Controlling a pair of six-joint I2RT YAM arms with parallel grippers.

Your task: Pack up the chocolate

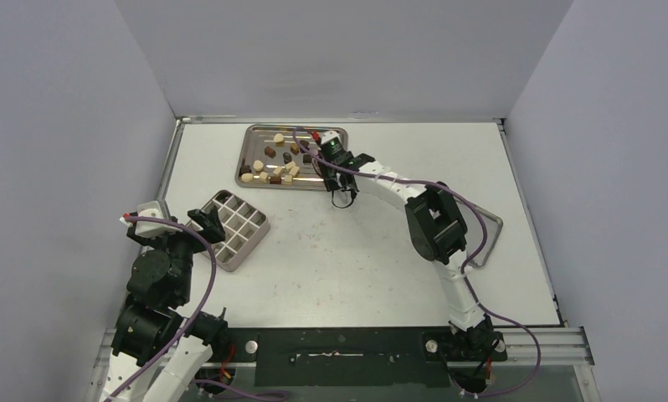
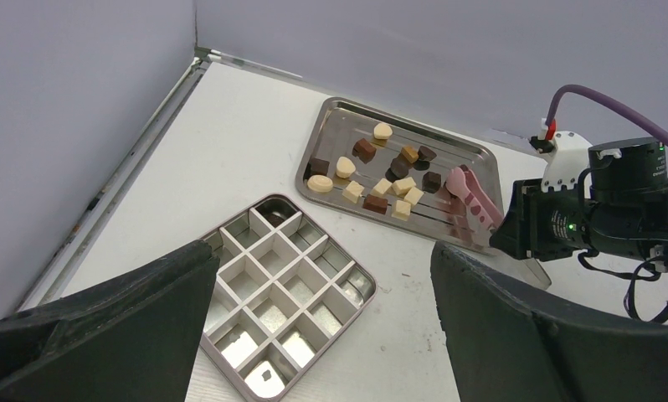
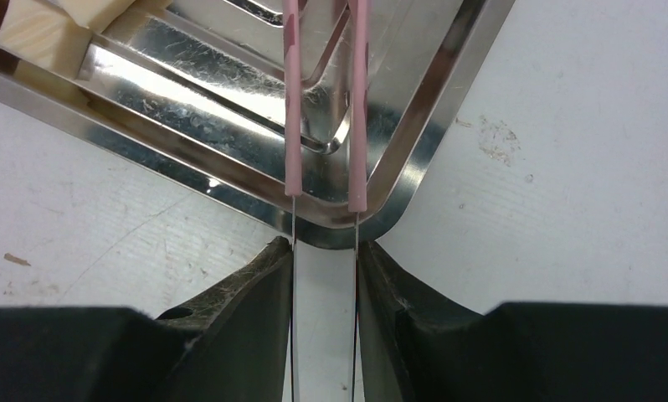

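Observation:
Dark, brown and cream chocolates, such as a cream piece [image 2: 319,183], lie on a steel tray [image 1: 247,142] at the back. A grid box [image 1: 247,243] stands left of centre, a dark piece in its far corner compartment. Pink tongs [image 2: 473,197] are held in my right gripper over the tray's right end. My right gripper is over that end, part open around the tongs' two thin metal arms. My left gripper [image 1: 170,216] stands open beside the grid box, nothing between its fingers.
A second tray [image 1: 494,239] lies at the right, partly behind the right arm. The middle and front of the table are clear. Grey walls enclose both sides and the back.

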